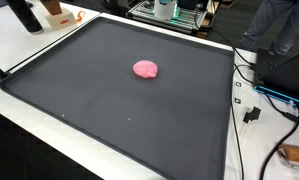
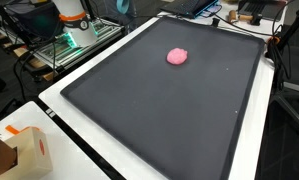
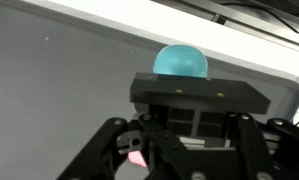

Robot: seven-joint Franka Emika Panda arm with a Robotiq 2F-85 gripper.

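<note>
A round pink object (image 1: 145, 69) lies on the dark grey board, towards its back; it also shows as a small pink lump (image 2: 177, 56) in exterior view 2. In the wrist view my gripper is shut on a smooth, rounded teal object (image 3: 181, 61), whose upper part sticks out beyond the dark fingers (image 3: 154, 88). The rest of the teal object is hidden behind them. Under the gripper, part of the pink object (image 3: 137, 158) peeks out. The exterior views do not clearly show my gripper.
The dark board (image 1: 109, 110) has a dark raised rim and white table around it. A black device (image 1: 281, 75) and cables stand on the right. A white and orange robot part (image 2: 77, 30) stands by the board's far left corner in exterior view 2.
</note>
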